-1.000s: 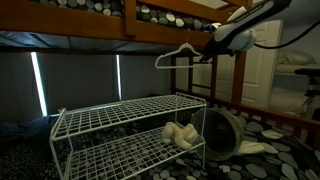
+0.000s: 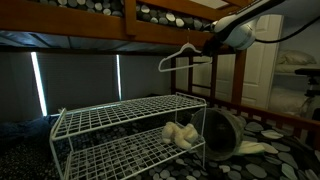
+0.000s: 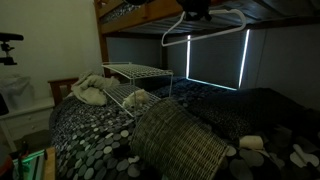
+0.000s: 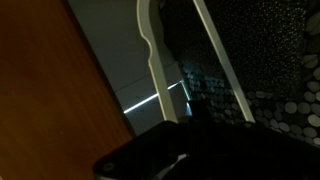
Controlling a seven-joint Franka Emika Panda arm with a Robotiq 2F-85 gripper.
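Observation:
A white clothes hanger [image 2: 186,67] hangs in the air below the wooden bunk rail, its hook at the top. My gripper [image 2: 210,47] is at the hanger's right side and looks shut on its thin frame; the exact contact is too dark to see. In exterior view 2 the hanger [image 3: 205,37] shows whole, high up, with the dark gripper [image 3: 197,8] at its top edge. In the wrist view two white bars of the hanger [image 4: 226,65] run down to the dark fingers.
Under the hanger stands a white wire rack [image 2: 125,113] with two shelves and a pale plush thing [image 2: 180,134] on the lower one. A dark woven basket [image 2: 220,130] lies tipped beside it. The wooden bunk rail [image 2: 100,24] runs close overhead.
The hanger has shifted slightly right and down since about a second ago, together with a small movement of the arm. The rack, plush thing and basket have not moved.

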